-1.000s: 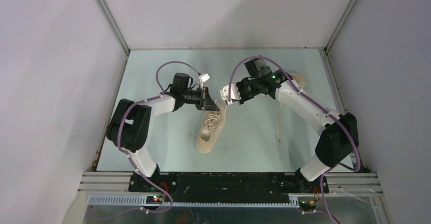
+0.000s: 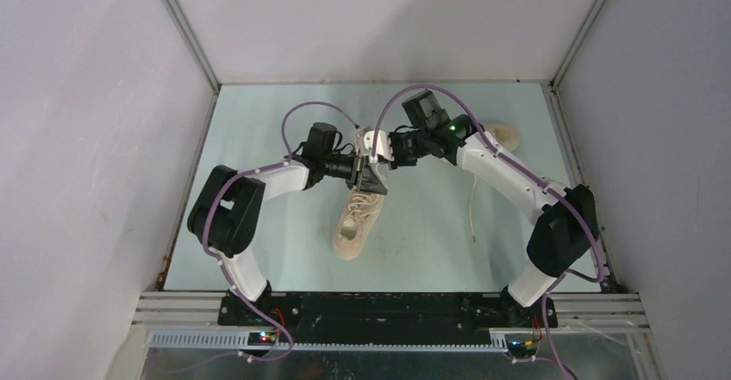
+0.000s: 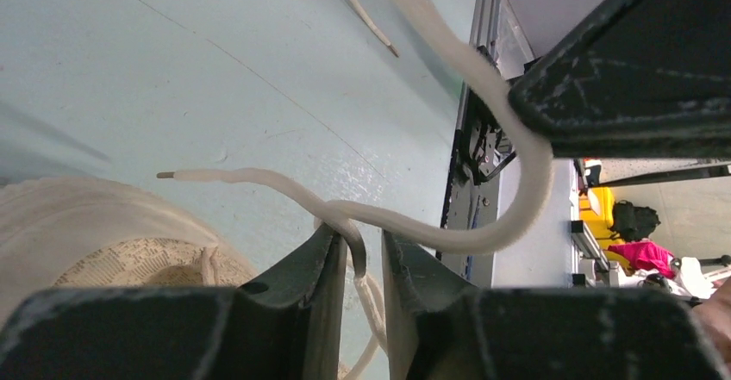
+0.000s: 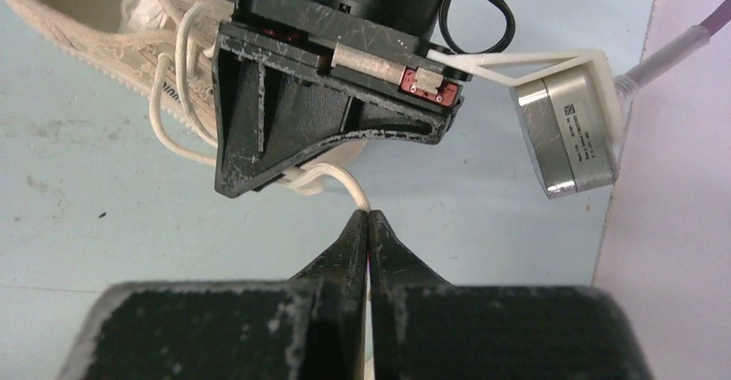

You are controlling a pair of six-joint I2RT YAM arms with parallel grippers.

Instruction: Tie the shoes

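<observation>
A beige shoe [image 2: 351,235] lies on the table, toe hidden under the grippers in the top view. My left gripper stands over its toe end, fingers partly open with a narrow gap. A lace strand [image 3: 358,246] crosses between its fingertips, with a free tip pointing left. In the right wrist view, my right gripper is shut on a lace [image 4: 338,173] that runs from beside the left gripper's black finger [image 4: 246,109]. A dark finger of the right gripper touches the lace in the left wrist view.
Another beige shoe [image 2: 502,136] sits at the back right, partly behind the right arm. Its loose lace [image 2: 472,212] stretches forward on the table. The table's front right and left areas are clear. Both grippers are very close together.
My left gripper has moved right and its fingers now appear spread apart. The right gripper has shifted left and slightly back, bringing the two together. The shoe has stayed in place.
</observation>
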